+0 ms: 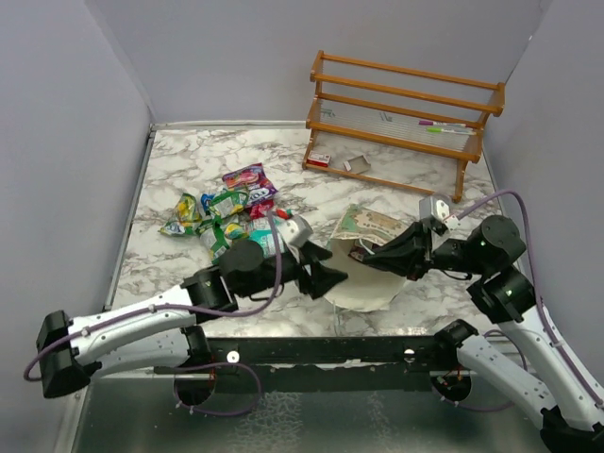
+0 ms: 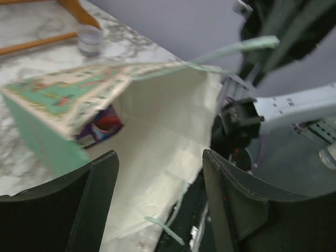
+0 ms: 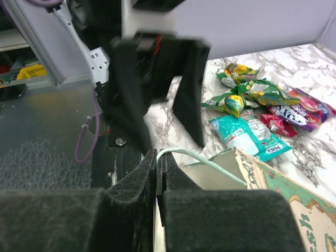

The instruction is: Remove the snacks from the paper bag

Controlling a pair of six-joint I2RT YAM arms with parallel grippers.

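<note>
The paper bag [image 1: 359,288] lies tipped with its mouth toward the front, a purple snack pack [image 2: 100,128] inside it. My right gripper [image 1: 376,255] is shut at the bag's upper edge, its fingertips around the pale cord handle [image 3: 207,161]. My left gripper [image 1: 323,269] is just left of the bag's mouth, facing in, its fingers apart and nothing seen between them. A pile of snack bags [image 1: 226,203], green, teal, purple and red, lies on the left of the table.
A wooden rack [image 1: 396,142] stands at the back right, with small boxes [image 1: 318,159] and a clear cup [image 2: 89,39] near it. The marble table [image 1: 170,274] is bare at the front left.
</note>
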